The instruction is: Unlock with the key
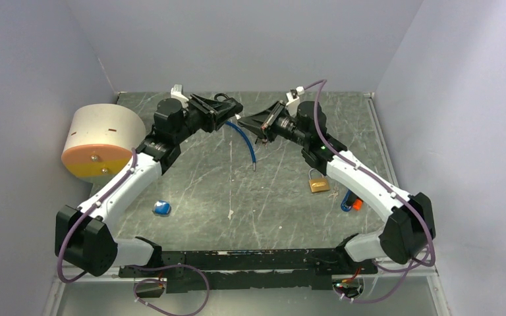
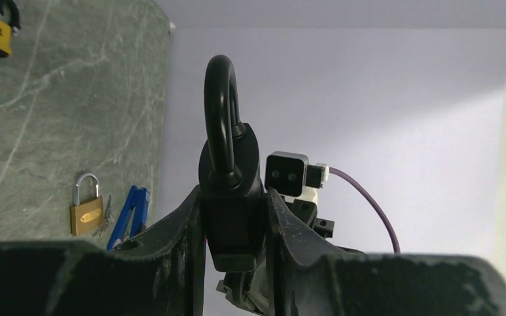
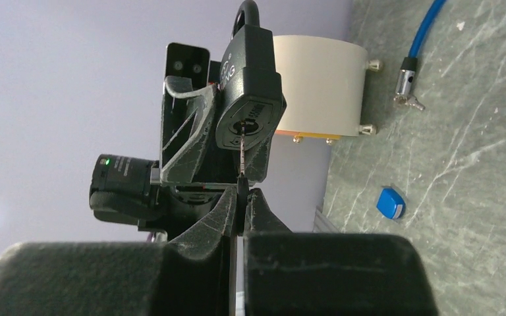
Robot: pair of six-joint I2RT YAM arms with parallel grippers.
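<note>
A black padlock (image 2: 227, 197) stands upright between the fingers of my left gripper, which is shut on its body, shackle up. In the right wrist view the padlock's underside (image 3: 247, 125) with its keyhole faces my right gripper. That gripper is shut on a key (image 3: 242, 158), whose thin blade reaches up to the keyhole; how far it is inside I cannot tell. From above, the two grippers almost meet above the middle back of the table.
On the table (image 1: 230, 197) lie a brass padlock (image 1: 319, 185), a blue cable lock (image 1: 244, 138), a small blue object (image 1: 161, 207) and blue-handled tools (image 1: 346, 201). A white drum (image 1: 102, 131) stands at the left. The front middle is clear.
</note>
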